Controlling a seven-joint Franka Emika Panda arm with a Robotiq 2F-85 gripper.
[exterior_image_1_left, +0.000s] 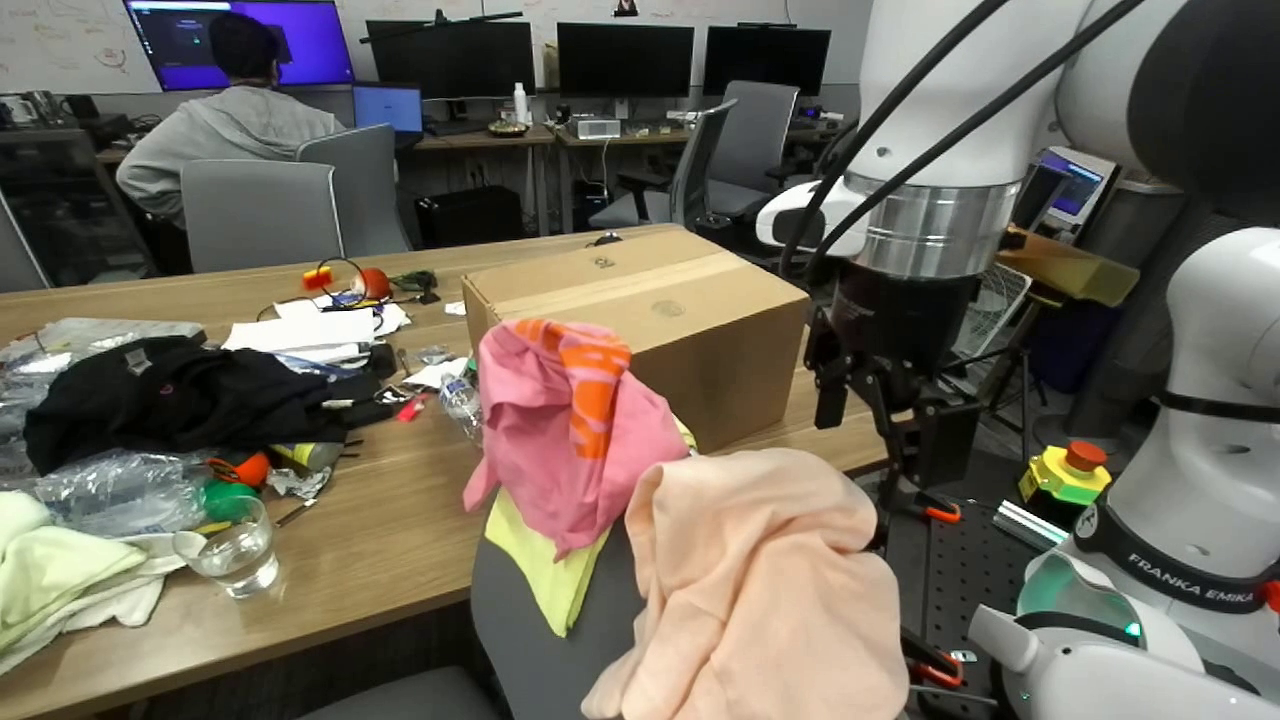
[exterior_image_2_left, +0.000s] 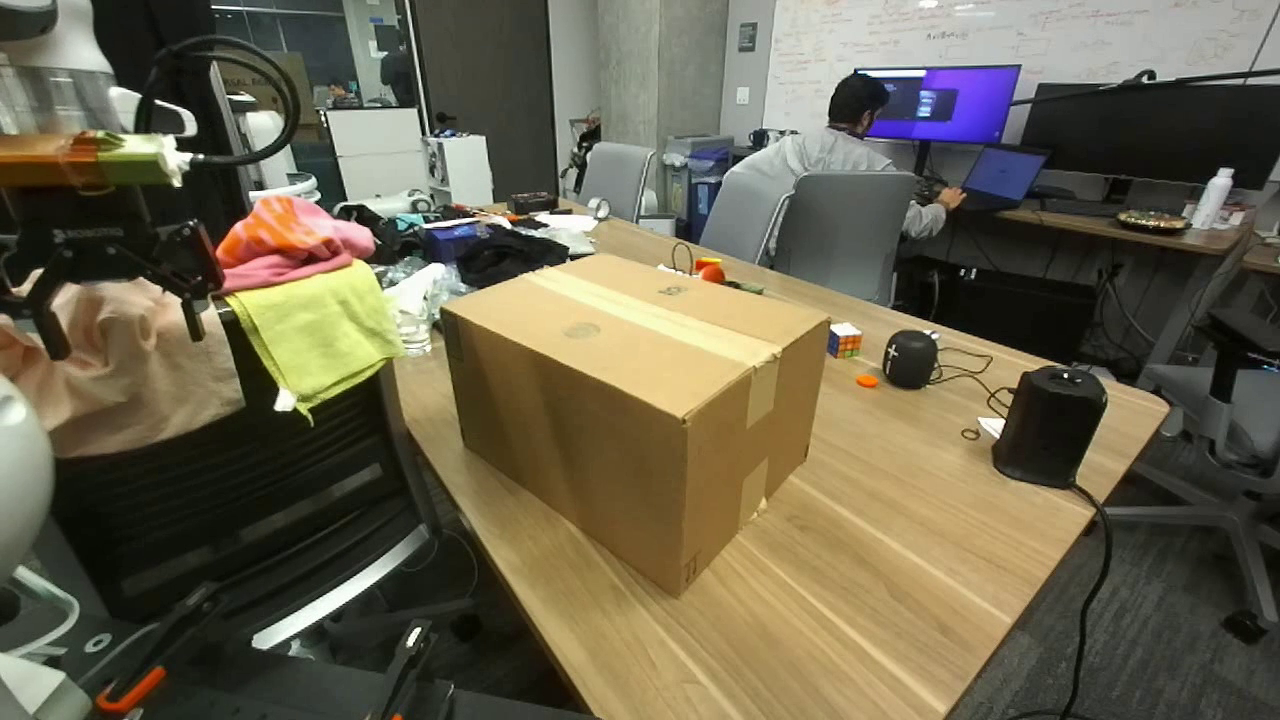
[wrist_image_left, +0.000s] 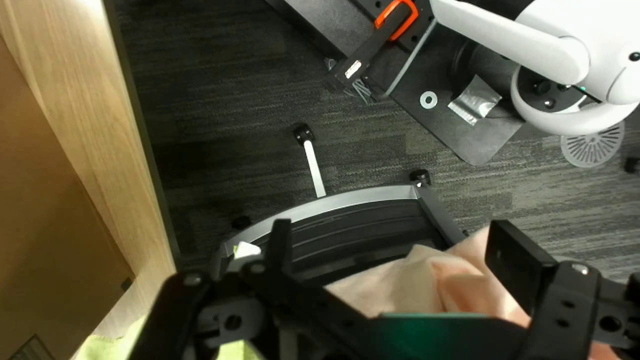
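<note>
My gripper (exterior_image_1_left: 884, 432) stands open in the air behind the peach cloth (exterior_image_1_left: 768, 588), with nothing between its fingers. That cloth hangs over the back of a grey chair (exterior_image_1_left: 510, 600), beside a pink cloth (exterior_image_1_left: 540, 420) with orange patches and a yellow cloth (exterior_image_1_left: 540, 558) partly beneath the pink one. Seen from the other side, the gripper (exterior_image_2_left: 108, 306) overlaps the peach cloth (exterior_image_2_left: 132, 384), near the yellow cloth (exterior_image_2_left: 318, 330). In the wrist view, part of the peach cloth (wrist_image_left: 396, 285) shows low in the frame between the open fingers, apparently below them.
A large closed cardboard box (exterior_image_2_left: 576, 444) fills the near part of the wooden table (exterior_image_2_left: 864, 576). A black cloth (exterior_image_1_left: 180, 396), plastic wrapping and a glass of water (exterior_image_1_left: 240, 558) lie farther left. Clamps (wrist_image_left: 384, 36) and a headset (wrist_image_left: 576, 66) sit by the robot base.
</note>
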